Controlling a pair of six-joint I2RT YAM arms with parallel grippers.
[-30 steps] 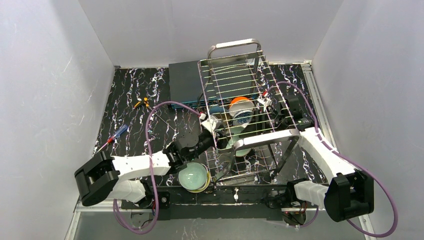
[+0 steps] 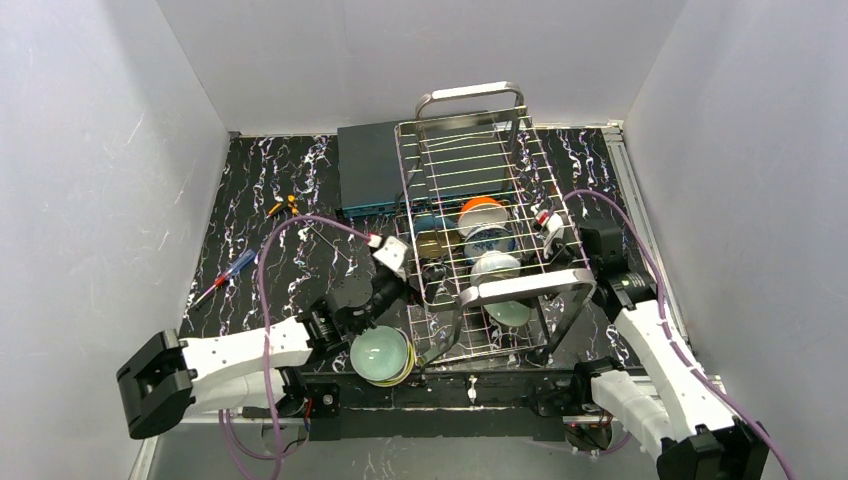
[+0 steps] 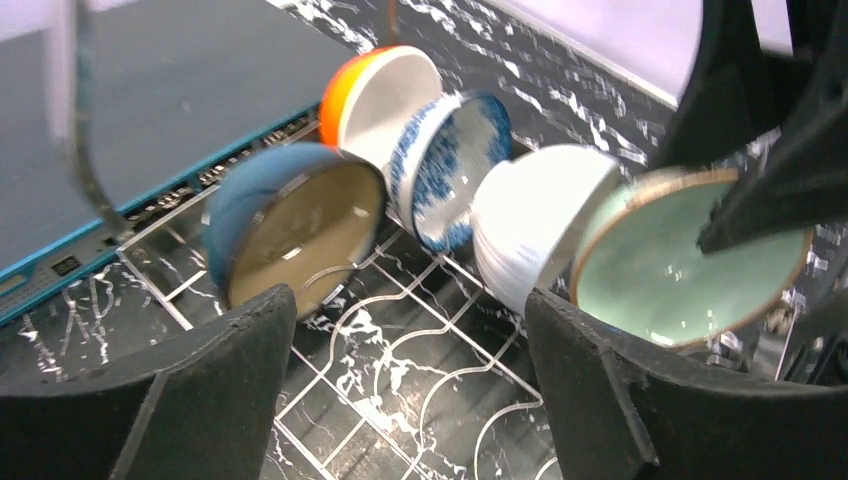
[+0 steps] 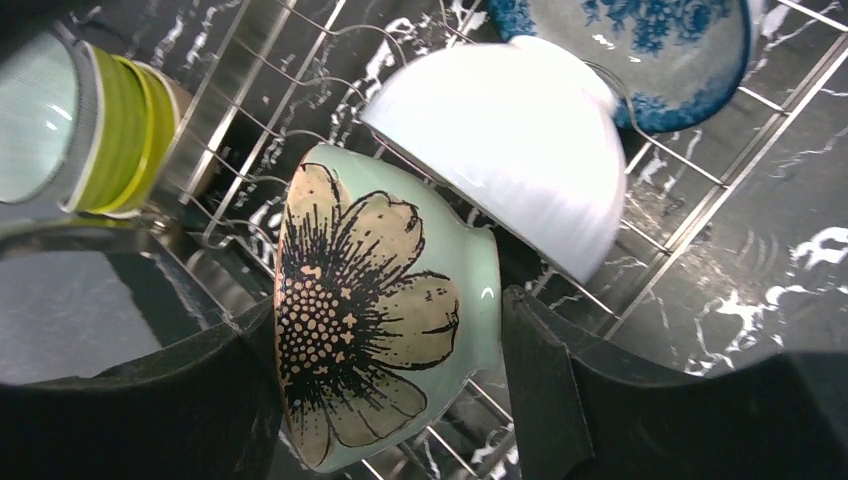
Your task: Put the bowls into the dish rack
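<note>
The wire dish rack (image 2: 455,150) holds a blue bowl (image 3: 240,210), an orange bowl (image 3: 340,95), a blue-patterned bowl (image 3: 420,165), a white bowl (image 4: 500,150) and a mint flowered bowl (image 4: 380,310). My left gripper stands open at the rack's left side, nothing between its fingers, below the row of bowls. My right gripper has the mint bowl between its fingers; whether they grip it is unclear. A stack of bowls (image 2: 378,352) sits outside the rack at front left.
A dark flat box (image 2: 365,160) lies behind the rack. A screwdriver (image 2: 240,264) and pliers (image 2: 282,205) lie on the marble surface at left, which is otherwise fairly clear. Walls close in both sides.
My left arm has drawn back leftward from the rack's interior. My right arm has moved toward the front and right, with more of the bowls showing from above.
</note>
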